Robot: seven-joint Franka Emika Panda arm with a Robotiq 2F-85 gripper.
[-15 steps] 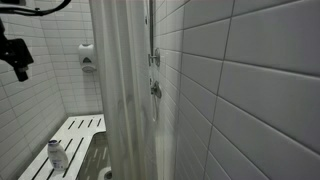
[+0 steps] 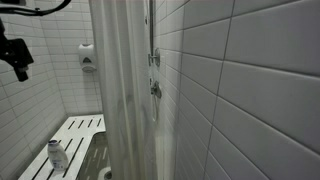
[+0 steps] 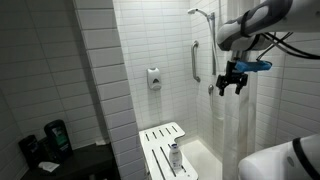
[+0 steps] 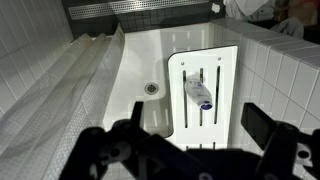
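Note:
A white bottle stands on the slatted white shower bench. From above, in the wrist view, the same bottle shows a dark blue patch at its near end and lies over the bench slots. My gripper hangs high above and to the right of the bottle, well clear of it. In the wrist view the two dark fingers of my gripper stand wide apart at the bottom, with nothing held between them. Exterior view 1 shows only part of the gripper, at the left edge.
A translucent shower curtain hangs beside the bench. Tiled walls enclose the stall, with a dispenser and a grab bar on them. The shower floor with its drain is bare. Dark containers stand outside at left.

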